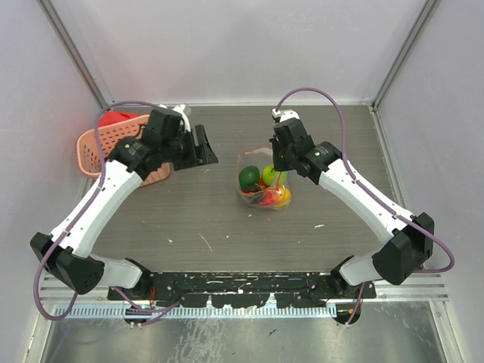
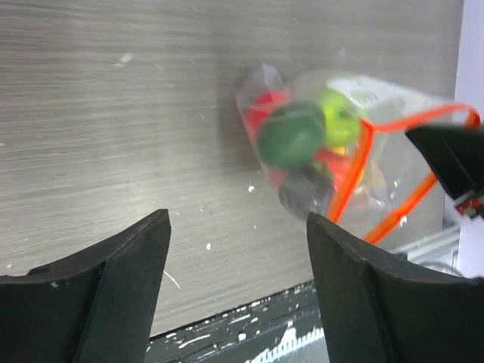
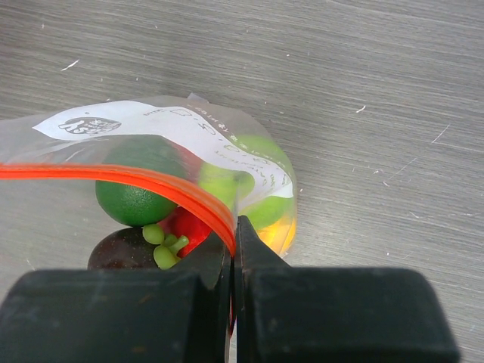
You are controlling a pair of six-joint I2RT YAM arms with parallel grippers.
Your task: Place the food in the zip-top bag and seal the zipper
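The clear zip top bag [image 1: 244, 162] with an orange zipper stands mouth-up near the table's middle. Inside are a dark green avocado [image 3: 136, 189], a second dark one [image 3: 122, 249], a green apple [image 1: 269, 175], a red item [image 1: 270, 197], green grapes [image 3: 166, 246] and something yellow [image 1: 284, 198]. My right gripper is shut on the bag's rim at its right side. Left of the bag, my left gripper [image 1: 208, 145] hangs open and apart from it. In the left wrist view nothing lies between the left fingers.
A pink basket [image 1: 88, 155] sits at the back left, partly behind the left arm, with a red cloth-like thing [image 1: 113, 118] at its rear. Free table surface [image 1: 204, 227] lies in front of the bag and on its right.
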